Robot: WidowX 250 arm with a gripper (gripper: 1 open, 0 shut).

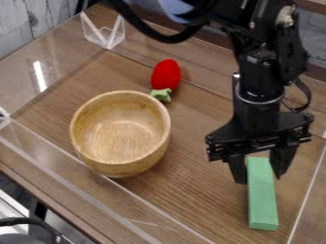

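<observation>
My black gripper hangs on the right side of the view, open, its fingertips low over a green bar that lies lengthwise on the wooden table. Whether the fingertips touch the bar's far end is hard to tell.
A wooden bowl sits at the centre left. A red object with a small green piece lies behind it. The table is mostly clear at the back left and in front of the bowl.
</observation>
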